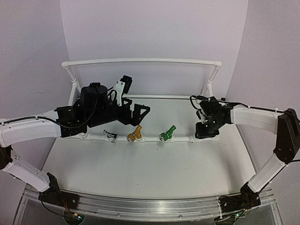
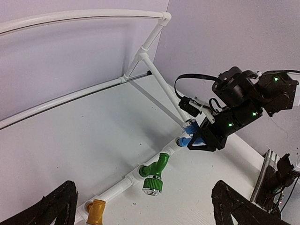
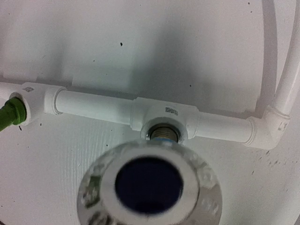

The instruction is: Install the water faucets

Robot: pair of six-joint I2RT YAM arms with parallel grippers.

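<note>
A blue faucet (image 2: 191, 126) sits at the rightmost pipe tee (image 3: 169, 115), and my right gripper (image 1: 203, 128) is shut on it. In the right wrist view the faucet's round knob (image 3: 149, 185) fills the foreground; a ring of threads shows at the tee's mouth behind it. How deep the faucet sits cannot be told. The right fingers are out of sight there. My left gripper (image 1: 133, 114) stands open and empty above the pipe. On the other tees are a green faucet (image 2: 153, 176), an orange faucet (image 1: 134, 134) and a silver one (image 1: 111, 136).
A white lower pipe (image 1: 152, 138) runs across the board, with a frame of white pipes (image 1: 140, 60) rising behind it. The board's front part (image 1: 140, 173) is clear up to the metal rail (image 1: 140, 211).
</note>
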